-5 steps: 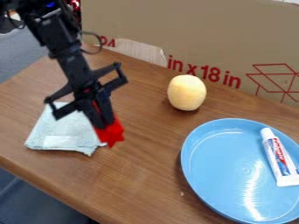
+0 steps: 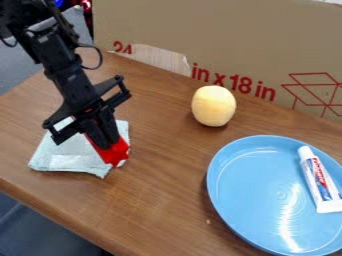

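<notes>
My black gripper (image 2: 96, 136) reaches down over a folded white cloth (image 2: 64, 157) on the left part of the wooden table. A red object (image 2: 114, 153) is directly under the gripper's tip, over the cloth's right part, partly hidden by the gripper. The fingers are too dark and overlapped to tell whether they are closed on it.
A blue plate (image 2: 247, 205) with a toothpaste tube (image 2: 321, 181) on it fills the right side. A pale yellow round object (image 2: 214, 106) stands at the back before a cardboard box (image 2: 241, 40). The table between cloth and plate is clear.
My gripper has shifted slightly left and down toward the cloth, and the red object now appears a little further left. The plate and yellow object are unchanged.
</notes>
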